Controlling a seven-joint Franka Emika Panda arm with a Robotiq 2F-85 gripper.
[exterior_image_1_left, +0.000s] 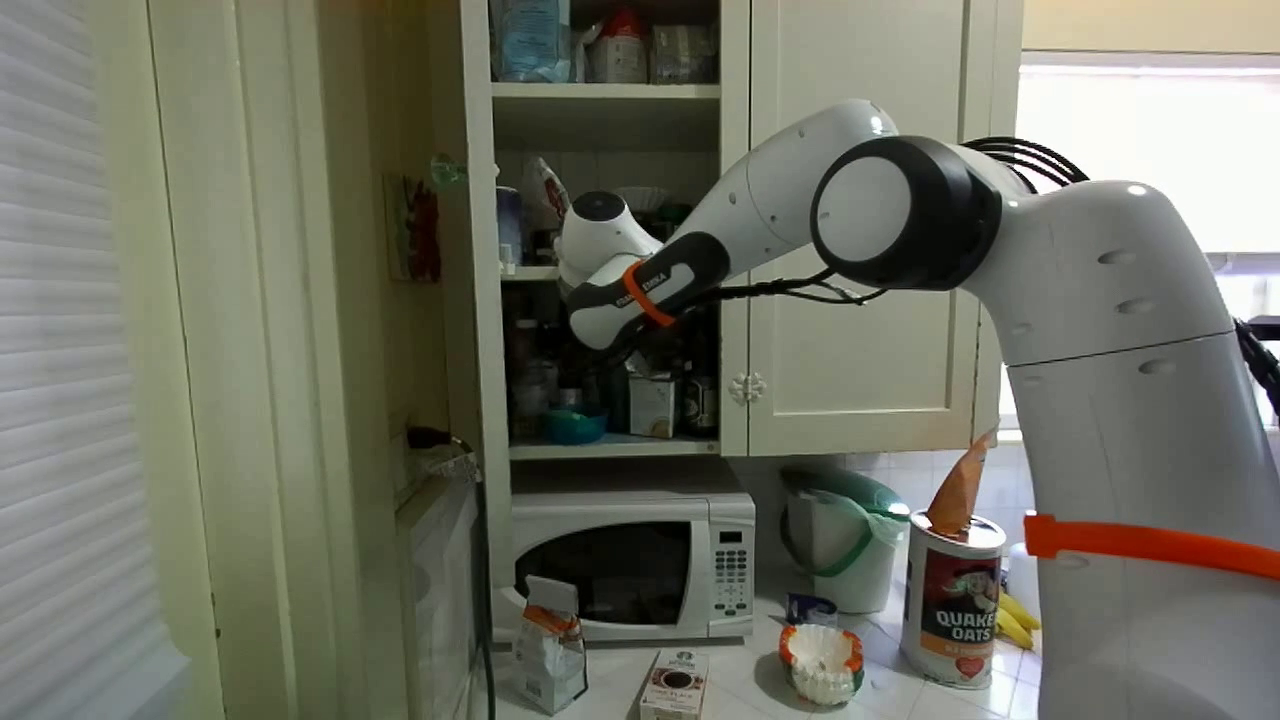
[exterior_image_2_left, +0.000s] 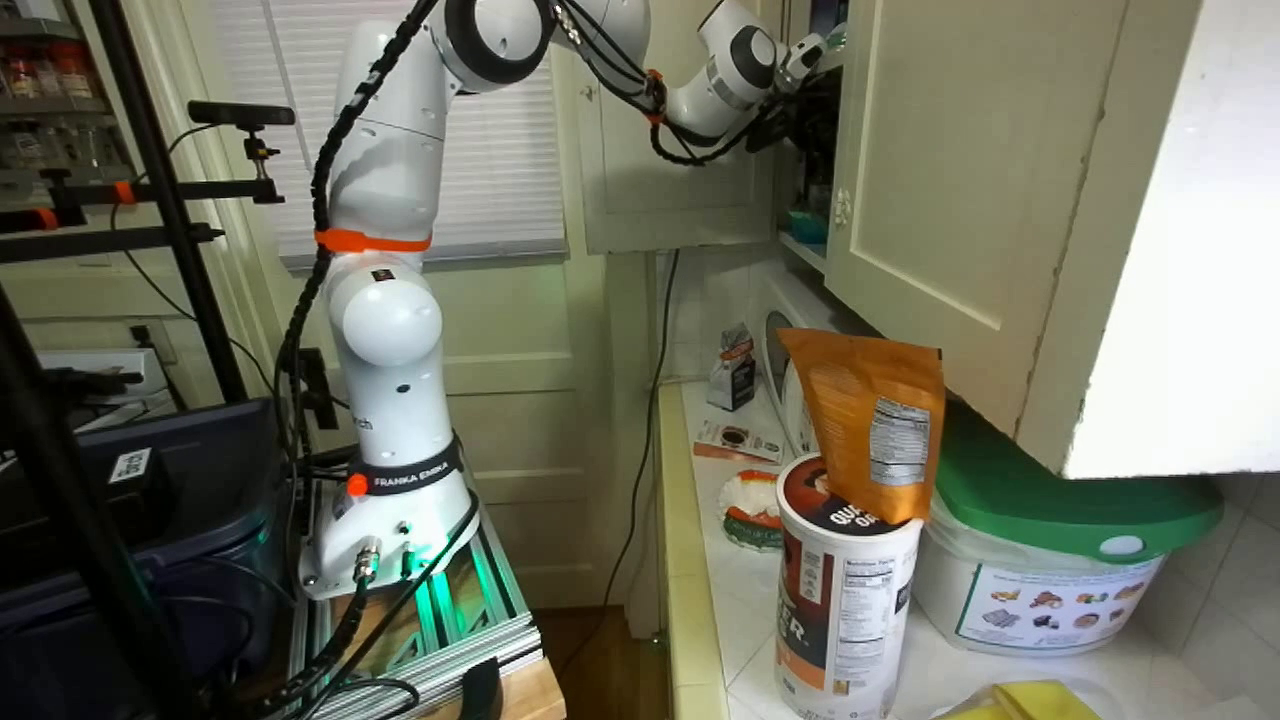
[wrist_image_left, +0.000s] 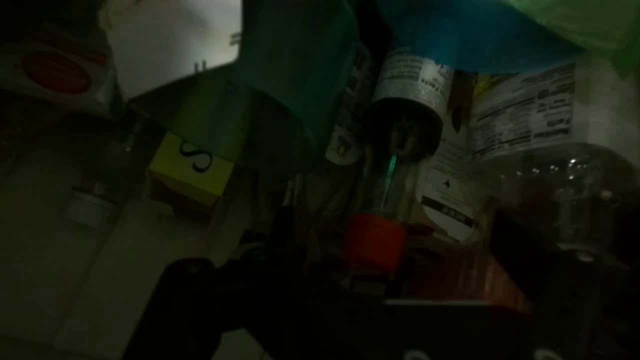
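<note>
The dark wrist view looks among crowded shelf goods. My gripper shows there as black shapes along the bottom edge, its fingers apart. Between the two sides appears a clear bottle with a red cap (wrist_image_left: 375, 243); whether it touches either finger is too dark to tell. Beyond the cap runs the bottle's label (wrist_image_left: 414, 75). In exterior view 1 the arm's white wrist (exterior_image_1_left: 612, 300) reaches into the open cupboard, in front of the lower shelf, and the fingers are lost in shadow.
A teal bowl (exterior_image_1_left: 576, 426) and a white box (exterior_image_1_left: 651, 406) stand on the cupboard's bottom shelf. Left in the wrist view is a yellow box (wrist_image_left: 190, 165); a large clear jar (wrist_image_left: 564, 180) is at right. The closed cupboard door (exterior_image_1_left: 864, 228) borders the opening.
</note>
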